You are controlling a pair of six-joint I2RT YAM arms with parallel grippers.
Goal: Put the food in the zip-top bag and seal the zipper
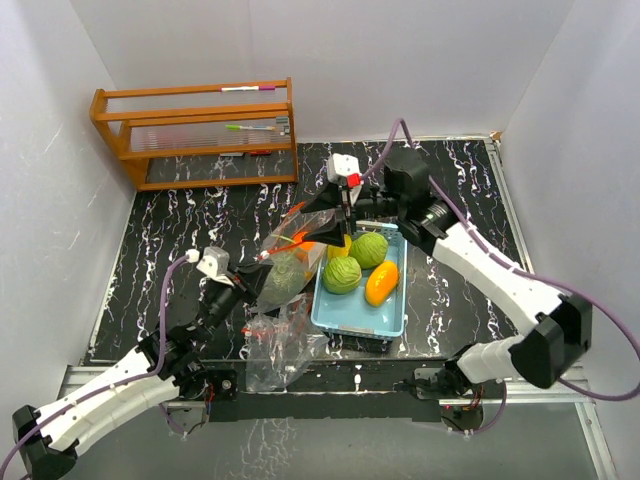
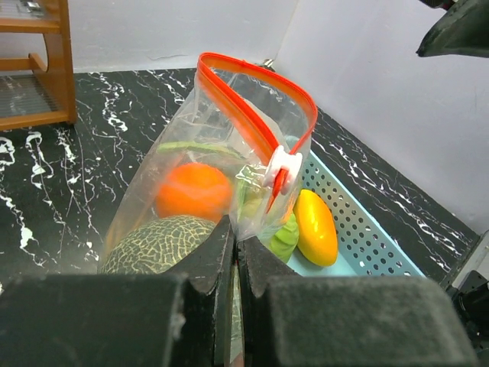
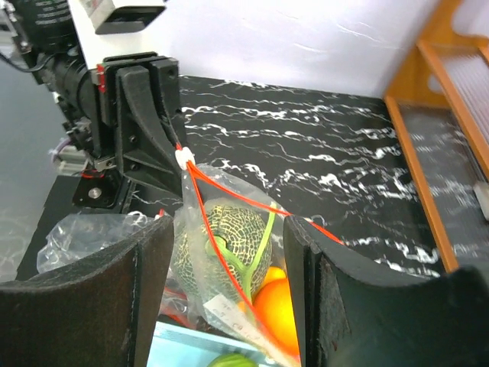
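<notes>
A clear zip bag [image 2: 145, 176] with an orange zipper [image 3: 214, 229] has its mouth spread in a loop. Inside show a netted melon [image 3: 231, 237], an orange food piece [image 2: 194, 191] and a green stem. My left gripper is shut on the bag's edge just below the white slider [image 2: 283, 167]. Up at the bag's mouth, my right gripper [image 1: 325, 220] stands open. Its two fingers [image 3: 157, 248] are apart, with the bag's mouth in the gap from the right wrist's viewpoint; whether they touch it, I cannot tell.
A blue basket [image 1: 360, 322] beside the bag holds two green cabbages [image 1: 342, 275] and yellow-orange food [image 1: 381, 284]. Another clear bag [image 1: 280, 350] lies crumpled at the front. A wooden rack [image 1: 195, 140] stands back left. Bare black table [image 1: 160, 260] lies to the left.
</notes>
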